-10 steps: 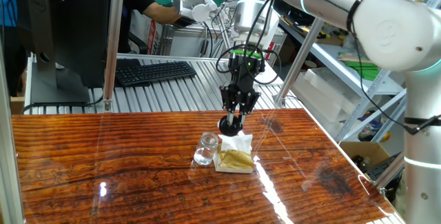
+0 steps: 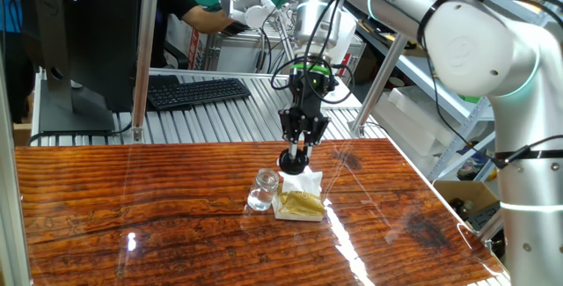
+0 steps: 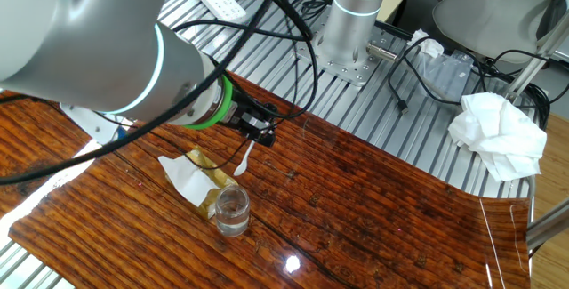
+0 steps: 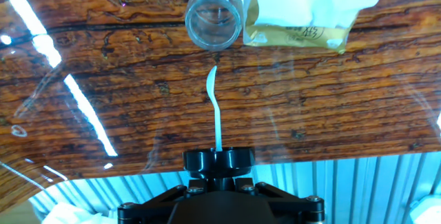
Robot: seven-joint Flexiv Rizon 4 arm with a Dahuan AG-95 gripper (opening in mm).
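Note:
A white spoon [image 4: 216,114] extends from a round black piece [image 4: 234,160] at the front of my gripper. The fingers are shut on this spoon and its black holder; the handle's inner end is hidden. In exterior view 2 the spoon [image 3: 244,161] hangs below the gripper [image 3: 260,134], bowl downward. Beyond the spoon's tip in the wrist view stands a clear glass jar [image 4: 214,23] with clear liquid at its bottom. Touching or nearly touching the jar is a gold tissue pack [image 4: 293,35] with a white tissue [image 4: 303,0] sticking out.
Around these things the glossy wooden tabletop [image 2: 149,211] is mostly bare. Behind its far edge lie a ribbed metal bench, a keyboard [image 2: 198,93] and a monitor [image 2: 84,40]. Black cables [image 3: 307,67] loop beside the arm. Crumpled white plastic [image 3: 498,136] rests on the bench.
In exterior view 1 the arm's large elbow has swung leftward. The gripper has barely shifted, still holding the black piece, while jar and tissue pack stay put.

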